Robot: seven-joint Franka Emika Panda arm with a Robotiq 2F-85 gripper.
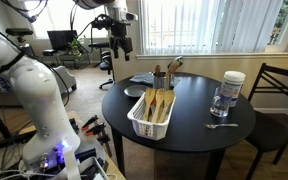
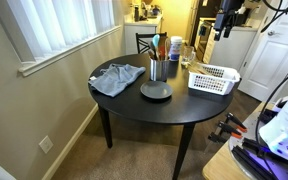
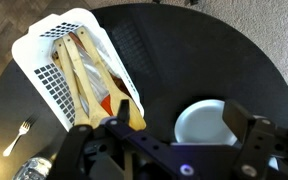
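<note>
My gripper (image 1: pixel 121 50) hangs high above the left part of the round black table, well clear of everything on it. In the wrist view the gripper is open, its two fingers wide apart and nothing held between them. Below it and to the left, a white plastic basket (image 3: pixel 46 50) holds several wooden utensils (image 3: pixel 85 75), with a bit of red among them. A round plate (image 3: pixel 203 122) lies beneath the gap between the fingers; it appears pale here and dark grey in exterior view 2.
At the back stands a metal holder (image 2: pixel 159 70) with several utensils. A clear pitcher (image 1: pixel 220 103), a white tub (image 1: pixel 233 82) and a fork (image 1: pixel 222 125) occupy the right side. Blue-grey cloth (image 2: pixel 117 79) lies near the window. Chairs stand around; near the table's middle is the basket.
</note>
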